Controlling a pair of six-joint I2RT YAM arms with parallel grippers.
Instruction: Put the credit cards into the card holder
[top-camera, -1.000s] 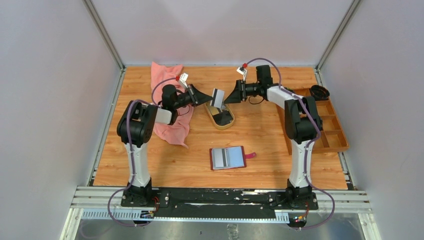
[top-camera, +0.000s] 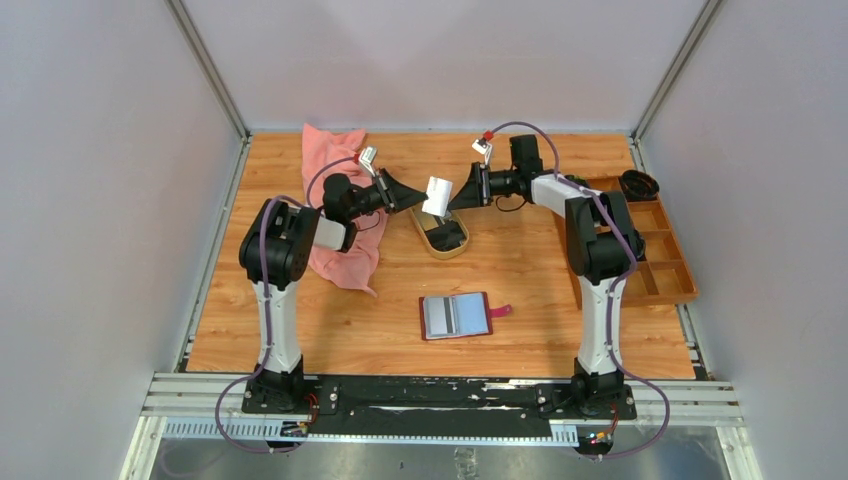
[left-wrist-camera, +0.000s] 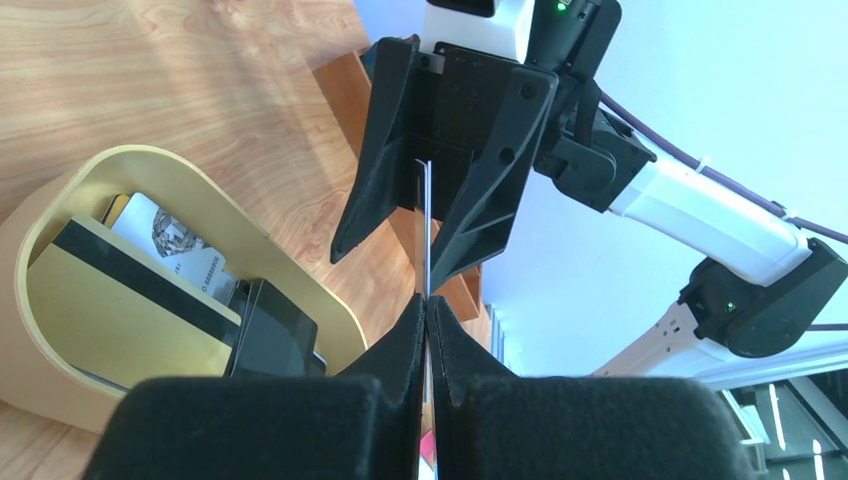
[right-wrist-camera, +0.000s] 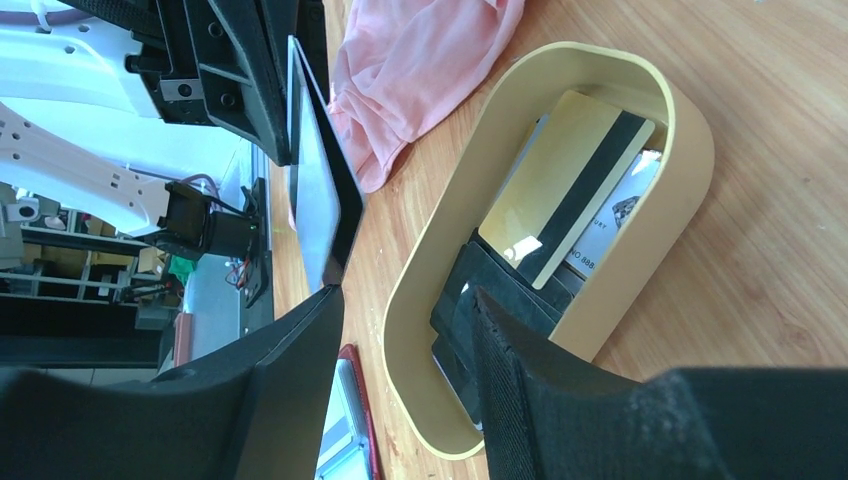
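Observation:
A white-looking credit card (top-camera: 437, 197) stands above the tan box, and my left gripper (top-camera: 423, 197) is shut on its edge. In the left wrist view the card (left-wrist-camera: 424, 225) appears edge-on, rising from the closed fingertips. My right gripper (top-camera: 453, 206) is open, its fingers (left-wrist-camera: 362, 205) spread to either side of the card's far end. From the right wrist the card (right-wrist-camera: 325, 190) shows near one right fingertip; whether they touch is unclear. The card holder (top-camera: 489, 324) lies spread at the front, a pale card in each half and its pink strap pointing right.
Inside the tan box (right-wrist-camera: 690, 150) lie a gold card (right-wrist-camera: 560, 170), a white card and dark cards. A pink cloth (top-camera: 345, 265) covers the left side; a wooden compartment tray (top-camera: 660, 280) is at right. Bare table surrounds the holder.
The card has turned slightly, and its dark stripe no longer shows from above. My right gripper has shifted slightly. The box and holder have not moved.

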